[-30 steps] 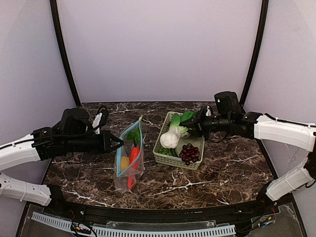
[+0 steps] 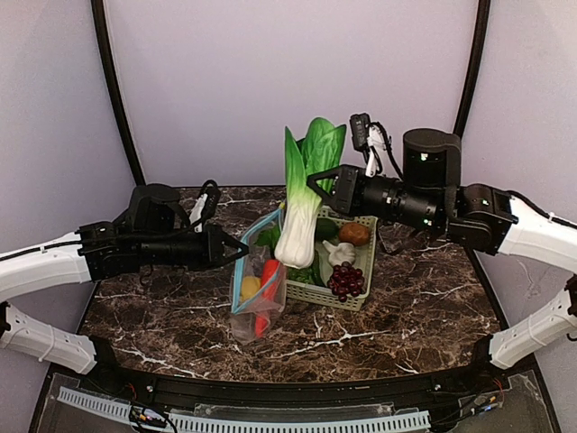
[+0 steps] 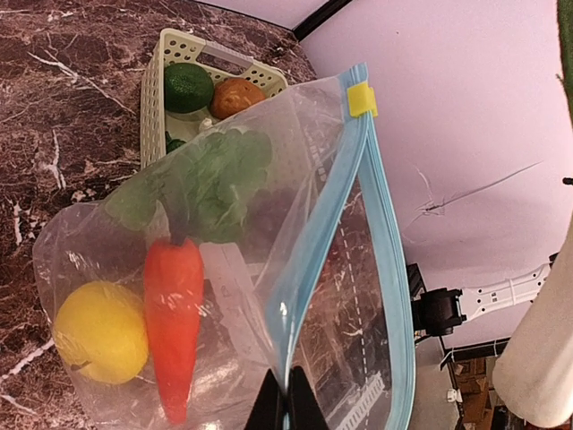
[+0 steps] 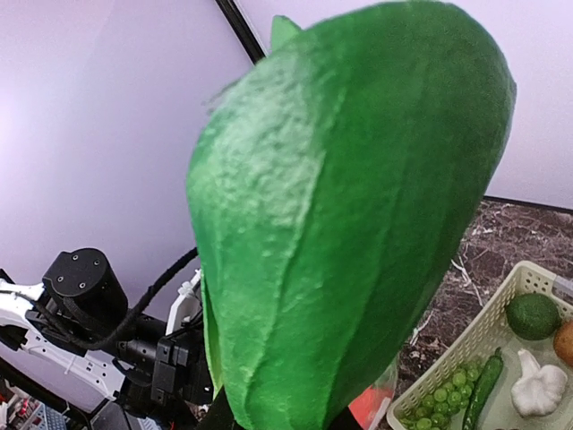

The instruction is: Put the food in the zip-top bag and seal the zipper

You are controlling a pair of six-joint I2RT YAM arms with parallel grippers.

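A large bok choy [image 2: 297, 230] hangs upright above the basket and the bag's right side, with my right gripper [image 2: 320, 185] closed around its leafy top; its leaf [image 4: 349, 197] fills much of the right wrist view. My left gripper [image 2: 236, 248] is shut at the edge of the zip top bag [image 3: 228, 224], whose blue zipper strips [image 3: 394, 296] are parted. Inside the bag are a red carrot [image 3: 170, 313], a yellow round food [image 3: 98, 327] and something leafy green.
The basket [image 2: 338, 298] holds red grapes [image 2: 347, 281], garlic [image 4: 537, 390], an avocado [image 4: 533, 315], a brown round food [image 2: 354, 234], green grapes and a green pepper [image 4: 483, 390]. The marble table is clear at the front and far left.
My right gripper has lifted the bok choy out of the basket, moving up and left. My left gripper and the bag have shifted slightly right and up.
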